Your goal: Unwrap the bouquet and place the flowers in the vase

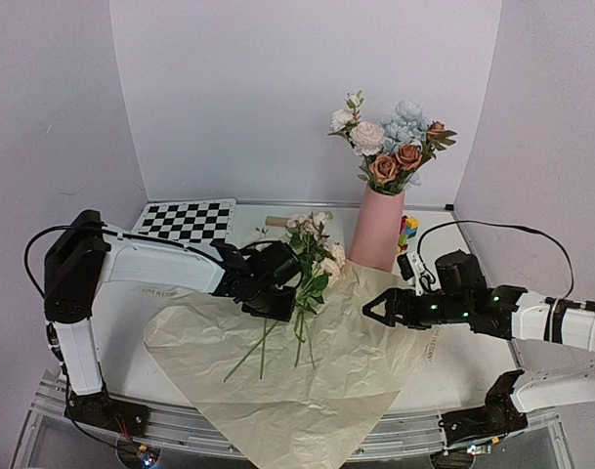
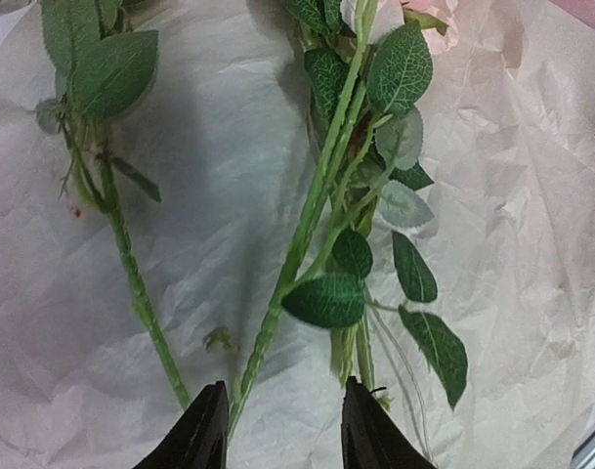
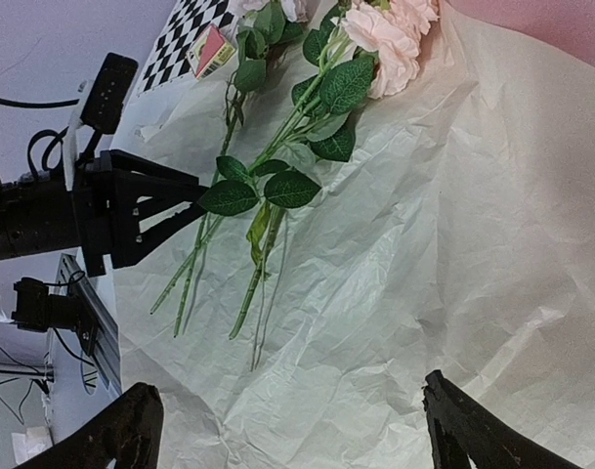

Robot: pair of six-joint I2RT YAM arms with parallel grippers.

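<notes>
A tall pink vase stands at the back right, with white, blue and brown flowers in it. Several pale flowers lie on the paper, their green stems pointing to the front. Over these stems hangs my left gripper; its fingers are apart in the left wrist view, and one green stem runs down to the gap between them. Whether that stem lies below the fingertips or between them I cannot tell. My right gripper is open and empty, right of the flowers, above the paper.
Crinkled wrapping paper covers the table's middle and front. A checkerboard lies at the back left. Colored blocks sit beside the vase. Bare paper separates the flowers from my right gripper.
</notes>
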